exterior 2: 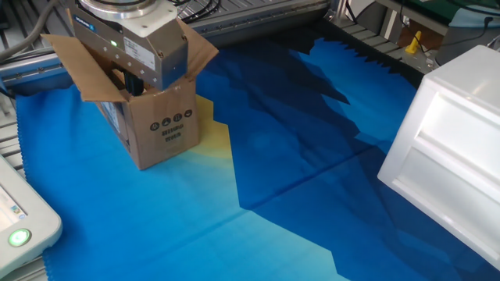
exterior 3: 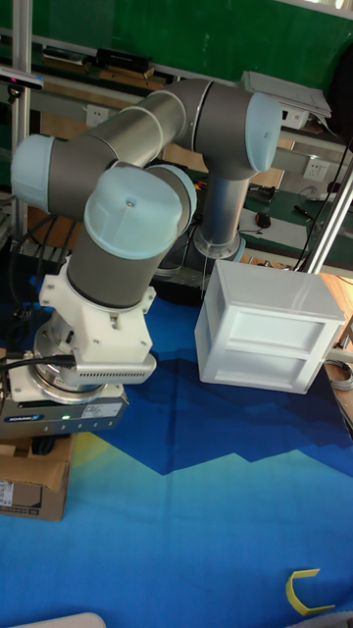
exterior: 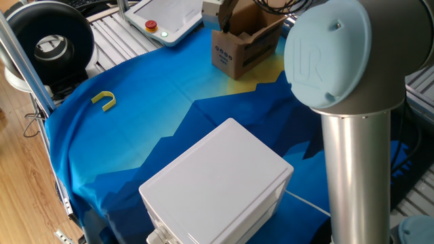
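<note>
An open cardboard box (exterior 2: 160,129) stands on the blue cloth with its flaps spread. Over its opening sits my gripper (exterior 2: 134,83), its grey body low between the flaps. Dark fingers show only in part there; their tips and anything between them are hidden by the box and the gripper body. In exterior view 3 the gripper body covers much of the box (exterior 3: 31,492). A yellow hook-shaped piece (exterior: 105,101) lies on the cloth, well away from the gripper. The white drawer unit (exterior: 217,183) stands apart from the box, its drawer fronts (exterior 3: 274,333) looking closed.
A teach pendant (exterior: 166,17) with a red stop button lies at the table's edge near the box. Cables (exterior: 281,7) hang behind the box. Bare cloth (exterior 2: 289,172) stretches between the box and the white drawer unit.
</note>
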